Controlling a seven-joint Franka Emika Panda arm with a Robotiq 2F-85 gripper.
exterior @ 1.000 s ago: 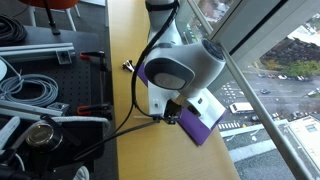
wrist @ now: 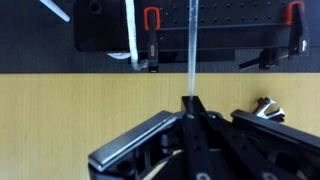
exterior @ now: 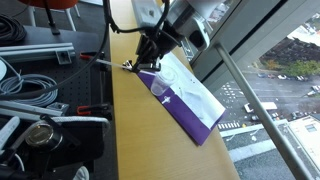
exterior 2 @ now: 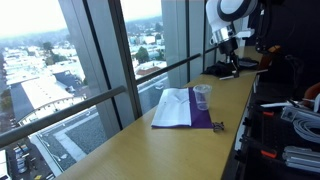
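In the wrist view my gripper is shut on a thin, pale, see-through stick (wrist: 192,45), which points straight out past the fingertips. Below the fingers lies the edge of the wooden table. A clear plastic cup (exterior 2: 203,97) stands on a white sheet (exterior 2: 175,107) over a purple folder (exterior 2: 200,118). Seen in exterior view 1, the arm hangs over the folder's far end, with the cup (exterior: 160,86) just below it. Small metal pieces (wrist: 265,108) lie on the wood, right of the gripper in the wrist view.
A black pegboard cart (wrist: 220,35) with red-handled tools (wrist: 152,20) and coiled cables (exterior: 40,88) borders the table. Windows with a metal rail (exterior 2: 60,113) run along the other side. The near wooden tabletop (exterior 2: 120,155) is bare.
My arm has swung away from the near part of the folder toward its far end and the cart side. The cup and more of the folder now show.
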